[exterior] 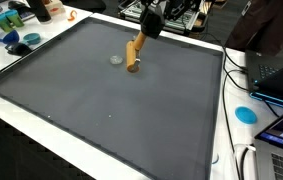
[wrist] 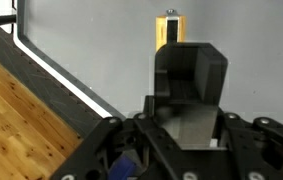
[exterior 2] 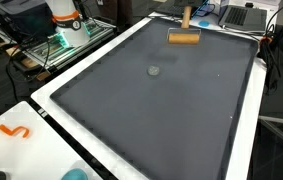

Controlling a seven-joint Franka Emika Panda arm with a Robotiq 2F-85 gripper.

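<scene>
A light wooden mallet-like piece (exterior: pixel 132 58) is at the far side of the dark grey board (exterior: pixel 101 100). My gripper (exterior: pixel 151 24) is above it, shut on its upper part. In exterior view 2 its crosswise wooden cylinder (exterior 2: pixel 183 37) appears low over the board, with a narrower shaft rising from it. Whether the cylinder touches the board I cannot tell. From the wrist, the wooden piece (wrist: pixel 171 32) shows beyond my black fingers (wrist: pixel 189 75), which hide the gripped part. A small pale round disc (exterior: pixel 116 60) lies nearby, apart from the wood.
Most of the board is clear. Laptops (exterior: pixel 278 160) and a blue round lid (exterior: pixel 246 115) are along the right side in exterior view 1. Blue and dark items (exterior: pixel 18 48) crowd the left back. An orange piece (exterior 2: pixel 14 131) lies off the board.
</scene>
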